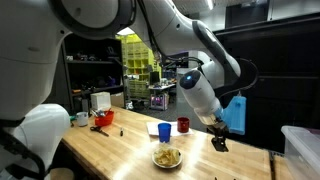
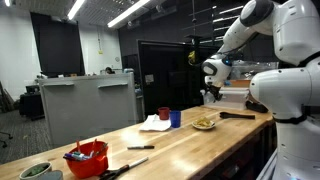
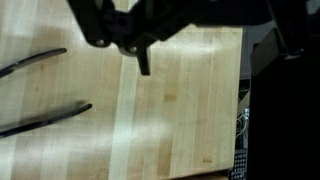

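My gripper (image 1: 219, 138) hangs at the end of the white arm, above the right part of the wooden table. Its fingers are too small and dark here to tell whether they stand apart. A white bowl (image 1: 167, 158) of yellowish pieces is on the table to the gripper's left, well apart from it. Behind the bowl are a blue cup (image 1: 164, 132) and a red cup (image 1: 183, 125). In the wrist view dark gripper parts fill the top, over bare wood, and two thin dark curved items (image 3: 45, 122) enter from the left.
A red bowl of utensils (image 2: 87, 160) stands at the table's other end, near a small pot (image 2: 37, 171). Dark-handled tools (image 2: 125, 167) lie close by. A translucent bin (image 1: 302, 145) is at the right edge. A white cloth lies between the red bowl and the cups.
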